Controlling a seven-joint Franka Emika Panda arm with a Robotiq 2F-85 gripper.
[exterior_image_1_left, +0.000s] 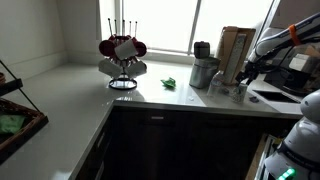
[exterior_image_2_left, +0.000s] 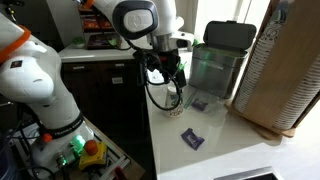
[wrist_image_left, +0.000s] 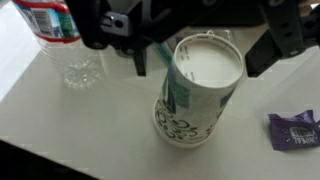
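Note:
A white paper cup (wrist_image_left: 197, 98) with a green and black print stands under my gripper in the wrist view, its pale top facing the camera. The fingers are apart, one finger on either side of the cup's upper end, with a gap at each side. From the second exterior view, the gripper (exterior_image_2_left: 170, 92) points down over the cup (exterior_image_2_left: 176, 103), partly covering it. The first exterior view has the cup (exterior_image_1_left: 239, 91) small near the counter's right end, with the gripper (exterior_image_1_left: 243, 77) just above.
A clear bottle with a red and blue label (wrist_image_left: 75, 50) stands left of the cup. Purple packets (wrist_image_left: 295, 130) lie to its right. A grey bin (exterior_image_2_left: 215, 65) and brown boards (exterior_image_2_left: 272, 70) stand behind. Leftward, the counter (exterior_image_1_left: 130, 95) has free room.

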